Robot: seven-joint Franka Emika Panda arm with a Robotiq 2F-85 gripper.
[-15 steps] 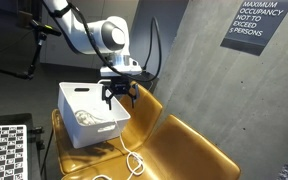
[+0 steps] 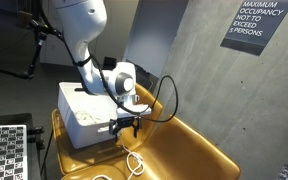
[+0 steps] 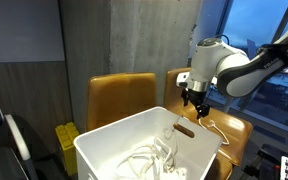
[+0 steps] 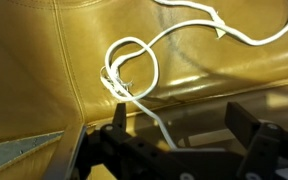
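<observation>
A white rope (image 4: 129, 65) lies looped on the tan leather seat in the wrist view, one strand running down between my fingers toward the bottom edge. Open fingers frame that strand, with the left finger (image 4: 74, 148) and right finger (image 4: 252, 122) well apart. In the first exterior view my gripper (image 2: 126, 132) hangs just above the seat, to the right of the white box (image 2: 76, 125) and near the rope (image 2: 134, 162). More white rope (image 3: 149, 158) lies inside the box (image 3: 104, 150) in the second exterior view.
Tan leather chairs (image 2: 189, 150) stand in a row, with clear seats to the right. A checkered board (image 2: 4, 155) is at the lower left. Yellow objects (image 3: 68, 137) stand behind the box. A black cable loops beside the arm.
The gripper has come down from above the box's right side toward the seat and the rope, moving slightly right. The box and rope look unmoved.
</observation>
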